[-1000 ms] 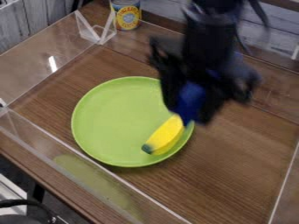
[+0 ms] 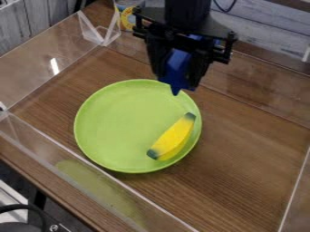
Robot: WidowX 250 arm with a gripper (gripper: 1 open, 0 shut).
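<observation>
My black gripper (image 2: 177, 67) hangs over the back edge of the green plate (image 2: 115, 127), shut on a blue object (image 2: 177, 74) that is partly hidden by the fingers. A yellow banana-shaped object (image 2: 172, 138) lies on the right side of the plate, below the gripper and apart from it.
A can (image 2: 126, 18) stands at the back, partly behind the arm. Bare wooden table (image 2: 242, 154) is free to the right. Clear plastic walls (image 2: 31, 59) edge the left and front.
My gripper has moved back, away from the banana, with the blue object in it. The banana and plate look unmoved.
</observation>
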